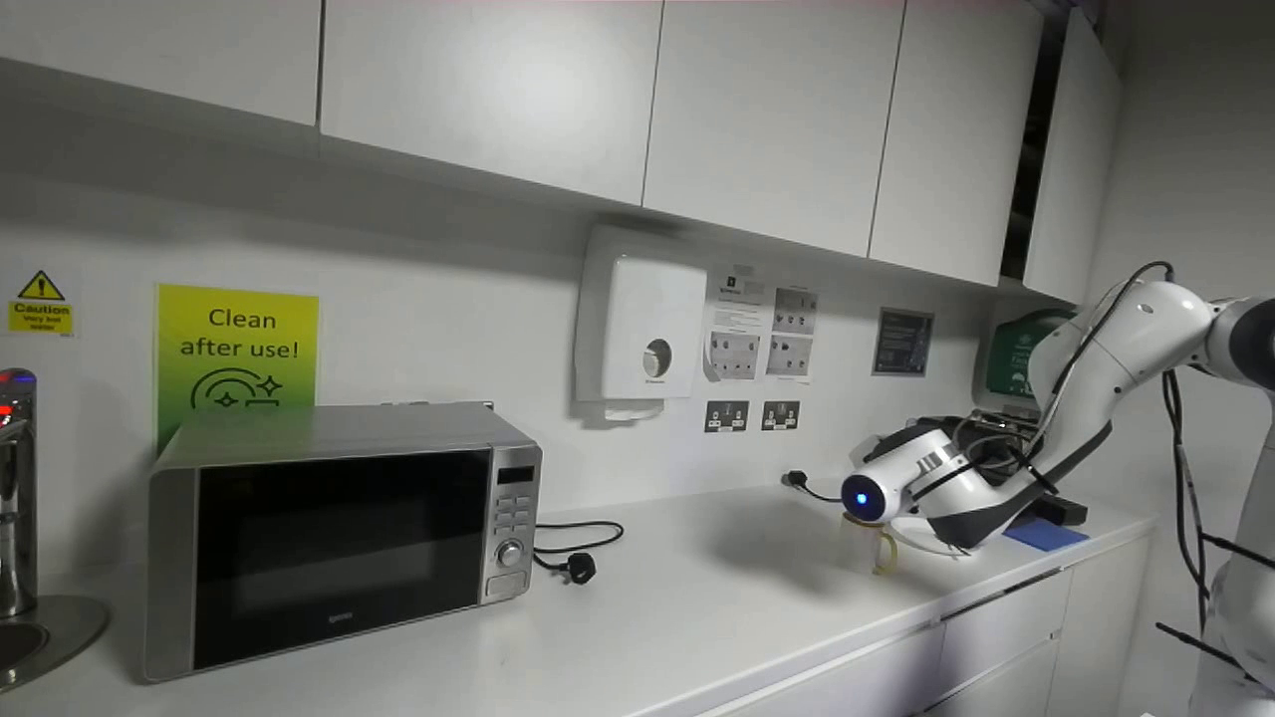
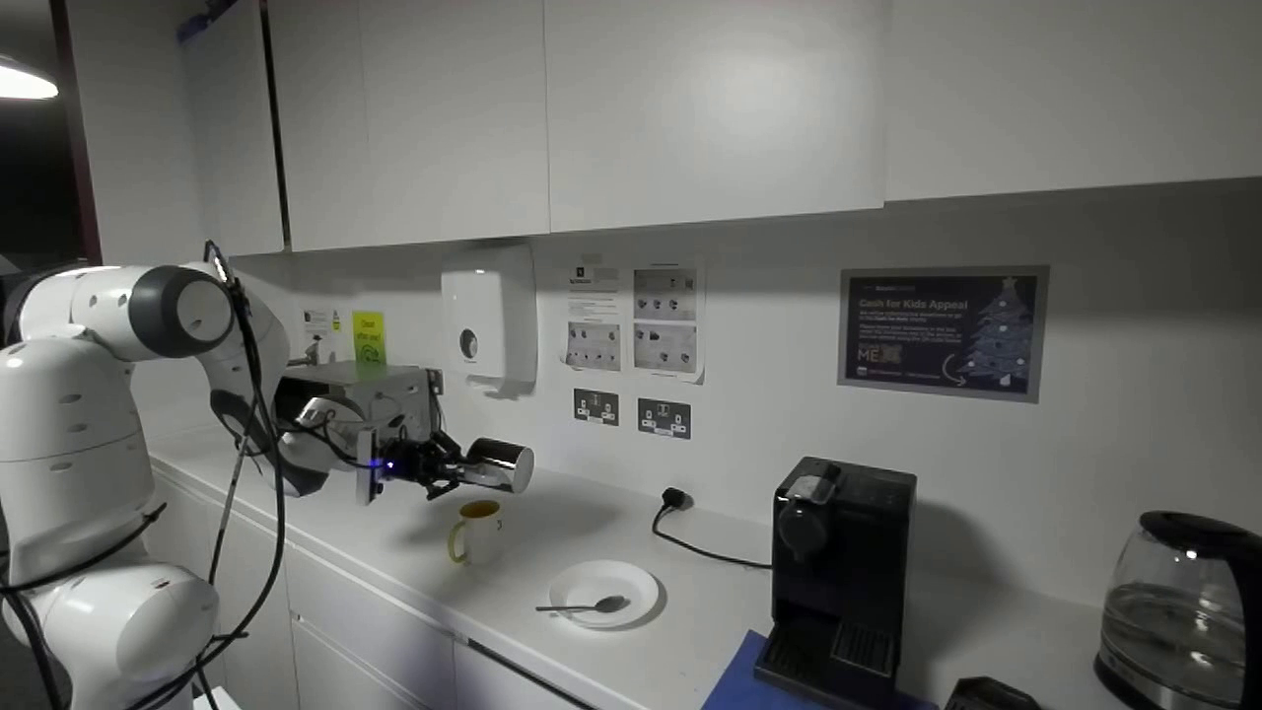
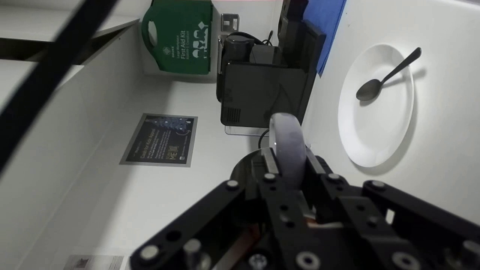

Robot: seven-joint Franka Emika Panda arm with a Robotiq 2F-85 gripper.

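Observation:
In the second exterior view my gripper (image 2: 440, 462) is above the counter, at the left of the scene. It is shut on a shiny metal container (image 2: 497, 465), a cylinder lying nearly on its side in the air. The wrist view shows a pale, rounded piece (image 3: 288, 139) between the fingers, seemingly the container's handle; the body behind is mostly hidden by the fingers. Below the container stands a white mug (image 2: 482, 538) with a yellow inside and handle, upright and apart from it. A white plate (image 2: 645, 588) with a spoon (image 2: 609, 603) on it lies to the right.
A black coffee machine (image 2: 842, 568) on a blue mat (image 2: 736, 674) and a glass kettle (image 2: 1183, 609) occupy the counter's right side. The microwave (image 1: 347, 526) stands at the far end. Counter between microwave and mug is clear, apart from a loose plug (image 1: 581, 567).

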